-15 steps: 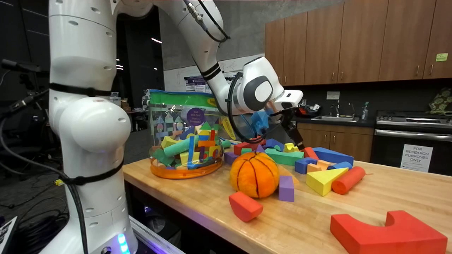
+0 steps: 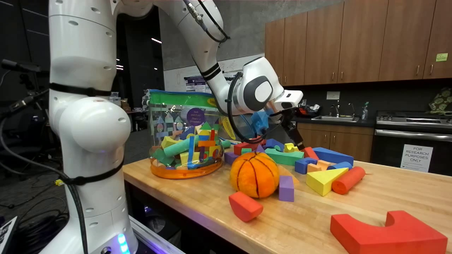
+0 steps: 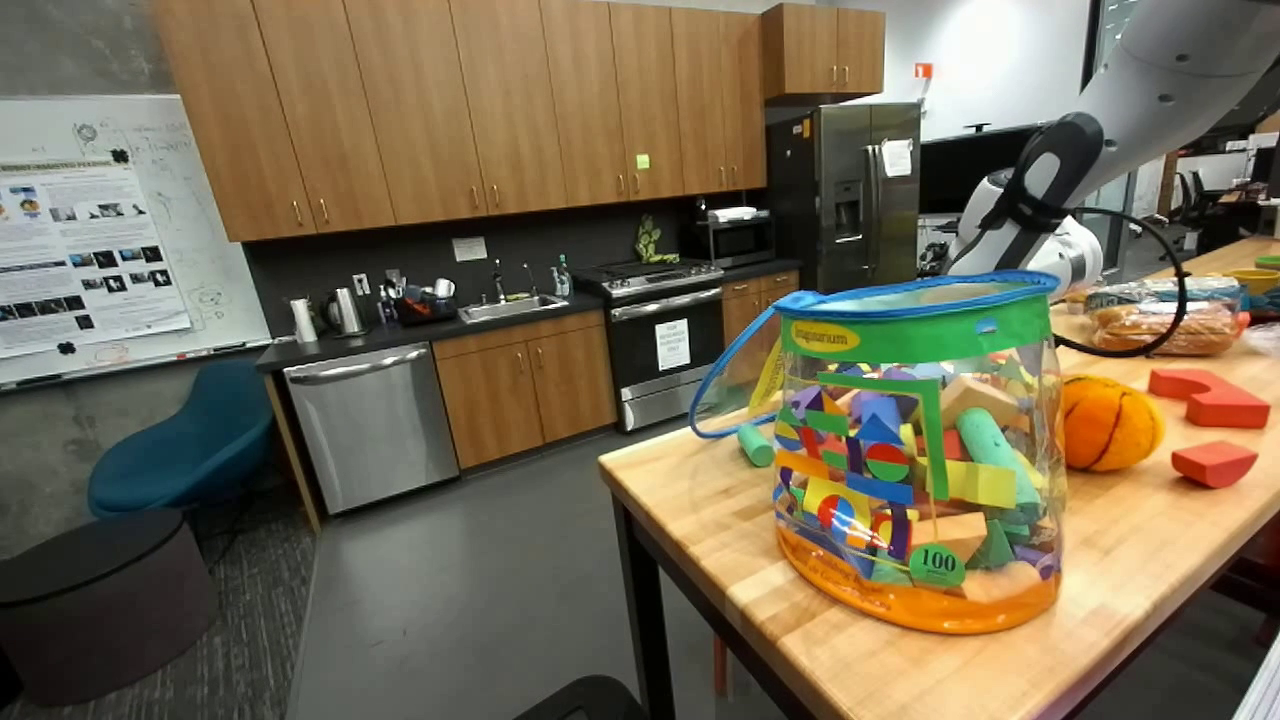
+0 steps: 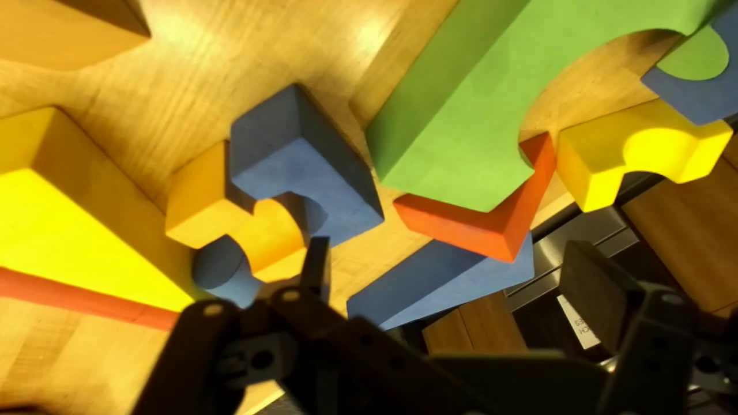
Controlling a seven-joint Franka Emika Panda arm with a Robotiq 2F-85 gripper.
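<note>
My gripper is open in the wrist view, its two dark fingers wide apart with nothing held between them. Beyond the gap lie a blue wedge (image 4: 443,280) and a red-orange block (image 4: 477,225), the latter partly under a large green arch block (image 4: 477,124). Left of them, a dark blue block (image 4: 297,159) touches an orange notched block (image 4: 242,221). In exterior view 1 the fingertips hang just above the far side of the block pile, close to the red block (image 2: 310,152) and the green block (image 2: 284,157).
A clear zip bag (image 2: 186,99) of blocks stands near the table corner. The orange ball (image 2: 255,174) sits before the pile, beside a purple block (image 2: 286,188). A red arch (image 2: 387,235) lies at the front right. Bare tabletop (image 2: 415,190) shows on the right.
</note>
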